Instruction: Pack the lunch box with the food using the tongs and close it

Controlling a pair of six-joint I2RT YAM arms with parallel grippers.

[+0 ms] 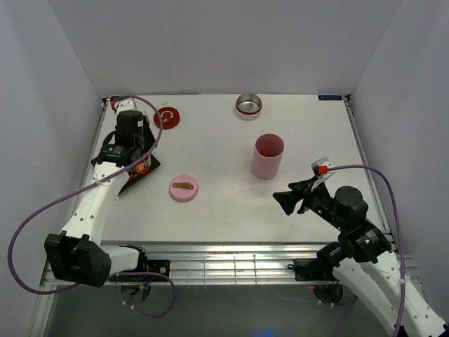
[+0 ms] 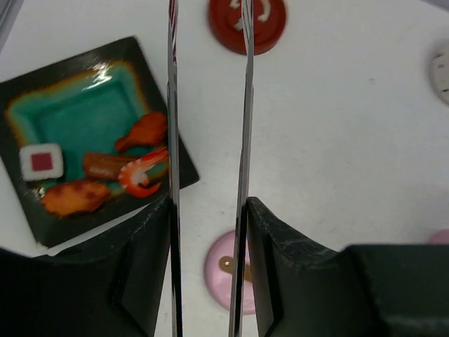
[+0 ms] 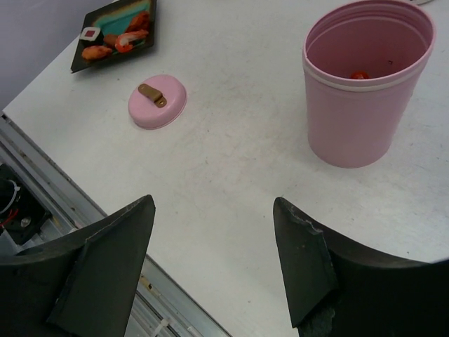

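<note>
A dark square tray (image 2: 42, 217) with a green middle holds fried pieces (image 2: 74, 196), a shrimp (image 2: 140, 175) and a white-and-red roll (image 2: 42, 161). My left gripper, holding a pair of long metal tongs, is above the tray, the tongs open with nothing between their arms, and hides much of it in the top view. A pink container (image 1: 267, 161) with something red inside stands right of center. My right gripper is open and empty at the front right, facing that container.
A pink lid (image 1: 184, 193) with a brown handle lies front center. A red disc (image 1: 168, 123) and a steel bowl (image 1: 249, 105) are at the back. The table between is clear.
</note>
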